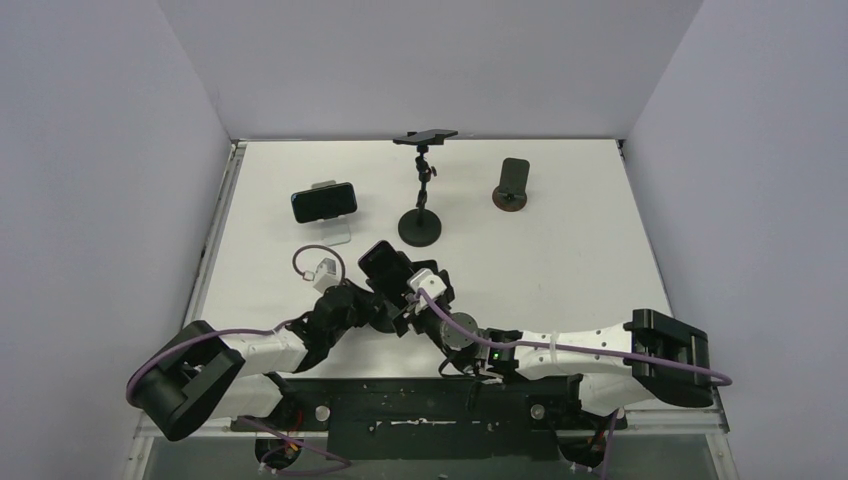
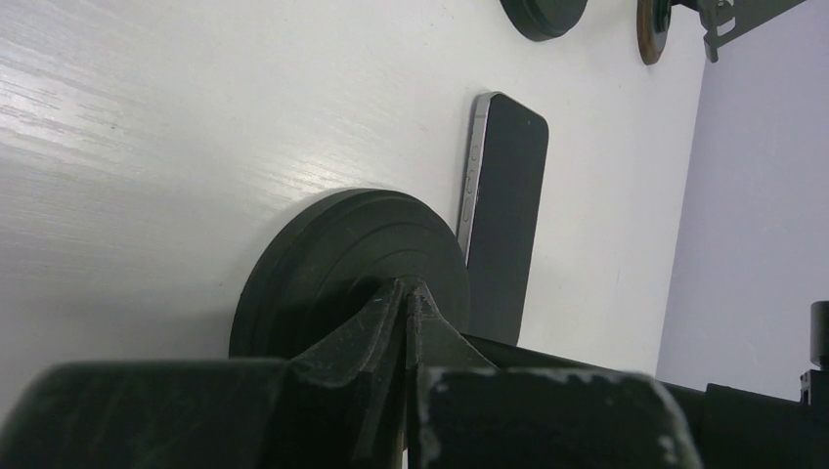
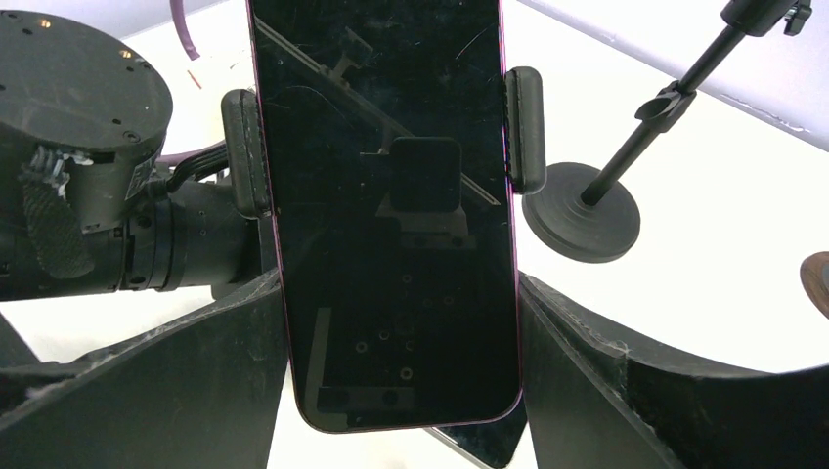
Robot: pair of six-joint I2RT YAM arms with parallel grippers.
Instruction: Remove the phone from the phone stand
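Note:
A dark phone with a thin reddish rim [image 3: 391,234] fills the middle of the right wrist view. My right gripper is shut on its two long edges near the lower end. Higher up, the stand's clamp pads [image 3: 527,127] flank the phone closely; whether they still press on it I cannot tell. The stand's round black base [image 2: 342,264] and thin pole [image 2: 587,366] appear in the left wrist view. My left gripper is shut in front of the base, at the pole's near end. Whether the pole lies between its fingers is hidden.
Another phone [image 2: 508,195] lies flat beside the base. Behind stand a tall black stand [image 1: 420,228], a white stand with a phone [image 1: 325,203] at left and a small stand with a dark plate [image 1: 513,178] at right. The table's right side is clear.

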